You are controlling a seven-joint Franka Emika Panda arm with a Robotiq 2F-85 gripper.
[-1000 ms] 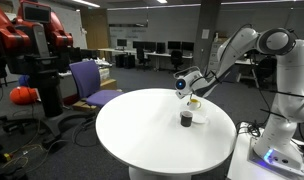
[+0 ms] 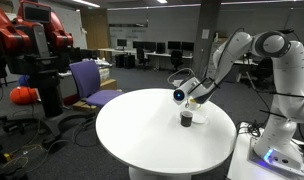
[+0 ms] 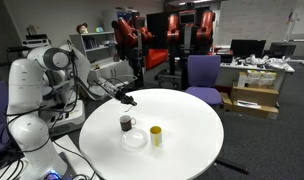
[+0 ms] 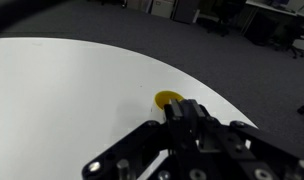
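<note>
My gripper is in the air over the far part of the round white table, its dark fingers close together in the wrist view. What lies between them cannot be made out. A cup with a yellow inside (image 4: pixel 168 98) shows just beyond the fingertips in that view, partly covered by them. In exterior view 2 the yellow-and-white cup (image 3: pixel 156 136) stands upright at the right of a white plate (image 3: pixel 135 139). A dark mug (image 3: pixel 126 123) stands behind the plate, below my gripper (image 3: pixel 130 100) in that view.
The white table (image 2: pixel 142 135) is largely bare to the left in exterior view 1. A purple chair (image 2: pixel 87 80) stands at its far left edge, and a red-and-black machine (image 2: pixel 42 50) stands on the floor at the left.
The gripper has come down toward the table in exterior view 1, and the arm has lowered with it. The dark mug has stayed in place.
</note>
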